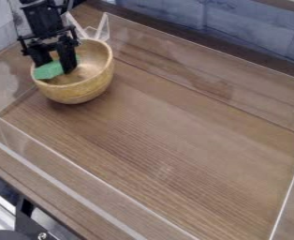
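Note:
At the upper left of the table a wooden bowl [84, 86] holds a green object [49, 70], which rests tilted against the bowl's left inner side. My dark gripper [54, 58] reaches down from the top left over that object, its fingers at or very near its upper end. Whether they are shut on it is too small and dark to tell.
The wooden table [187, 150] is bare across the middle and right. Its edge runs along the bottom left, with dark metal parts below it. A pale, unclear item stands just behind the bowl.

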